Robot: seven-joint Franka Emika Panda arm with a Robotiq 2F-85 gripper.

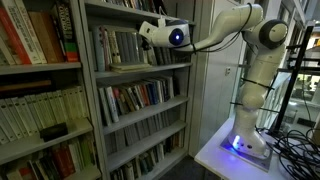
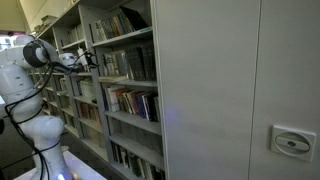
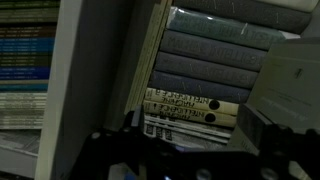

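Observation:
My gripper is open in front of a row of books in the wrist view, its dark fingers (image 3: 258,128) at the lower edge of the picture. Between and beyond them are a pale book (image 3: 190,106) with dark lettering on its spine and several grey books (image 3: 205,70). No book is visibly held. In exterior view 1 the gripper (image 1: 147,36) hangs at the upper shelf of the grey bookcase (image 1: 103,95). Contact with the books cannot be told.
A grey upright panel (image 3: 92,75) stands left of the books in the wrist view, with another row of books (image 3: 24,65) beyond it. A pale surface (image 3: 290,85) lies close on the right. The white table (image 1: 225,160) under the arm is largely bare.

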